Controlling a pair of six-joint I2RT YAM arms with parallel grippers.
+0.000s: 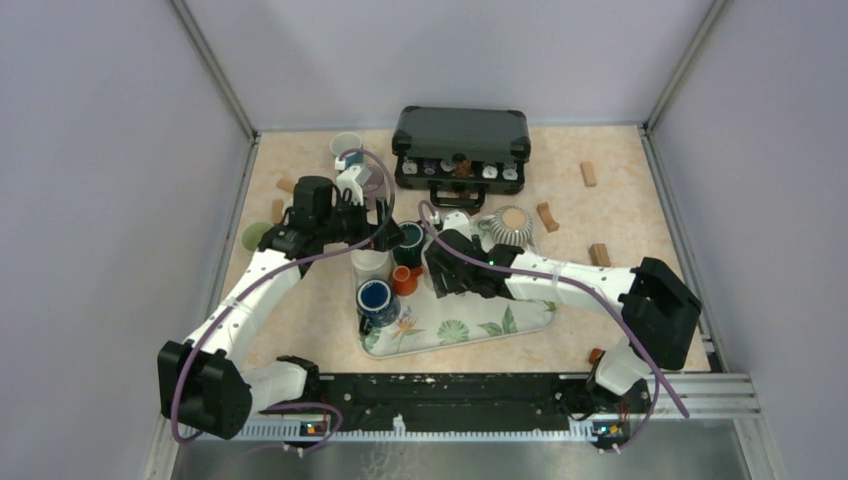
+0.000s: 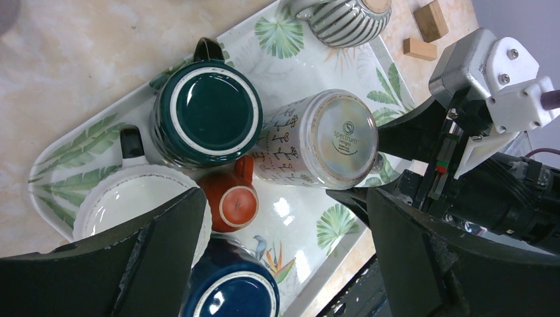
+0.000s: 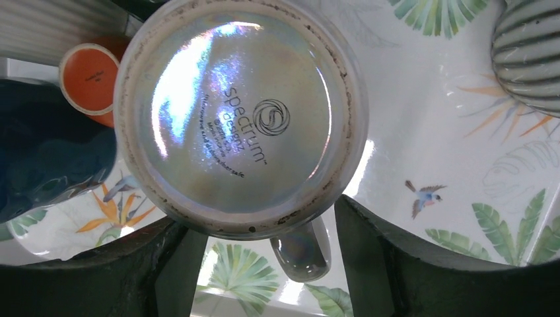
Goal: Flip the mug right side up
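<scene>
A patterned mug rests on the white tray (image 1: 450,330) with its base, printed "spectrum", facing the wrist cameras; in the right wrist view that base (image 3: 241,119) fills the middle, a handle (image 3: 300,251) below it. My right gripper is part open, fingers either side of the handle's area, close under the mug's rim; whether they touch it I cannot tell. My left gripper (image 1: 385,230) is open above the left part of the tray, nothing between its fingers.
Crowded nearby are a green mug (image 2: 208,112), orange cup (image 2: 234,205), white mug (image 2: 139,205), blue mug (image 2: 234,290) and striped teapot-like piece (image 2: 343,23). A dark case (image 1: 460,130) stands behind. Wooden blocks (image 1: 600,254) lie at right.
</scene>
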